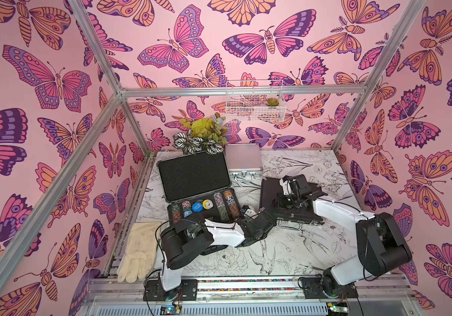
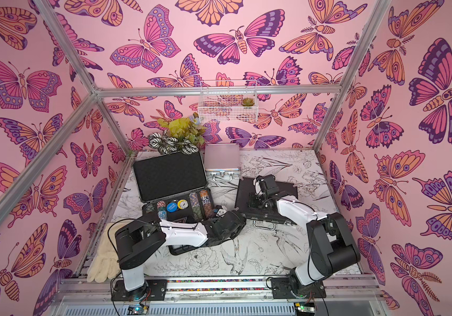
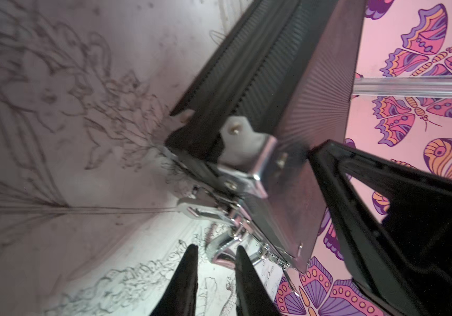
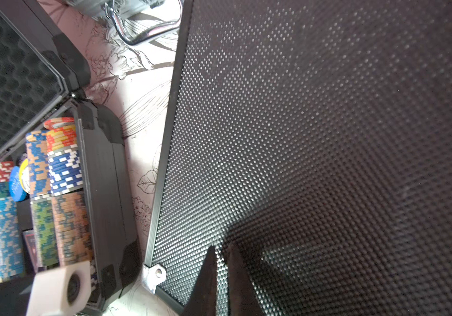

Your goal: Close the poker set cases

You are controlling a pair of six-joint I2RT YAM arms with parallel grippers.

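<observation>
On the right of the table lies a black poker case [image 1: 270, 193] with its lid down. My right gripper is shut over the dotted lid, with nothing between its fingers; whether the tips touch it I cannot tell. At the case's front left corner my left gripper stands open, apart from the metal latch [image 3: 205, 210], whose lever sticks out, and the handle [image 3: 223, 247]. The left poker case [image 1: 194, 176] is open, its foam-lined lid raised, with chips [image 4: 70, 226] in its tray. My left arm hides the front of that tray.
A closed silver case [image 1: 243, 158] stands at the back beside a plant [image 1: 202, 134]. Work gloves [image 1: 137, 252] lie at the front left. Bare tabletop [image 1: 310, 247] shows in front of the right case.
</observation>
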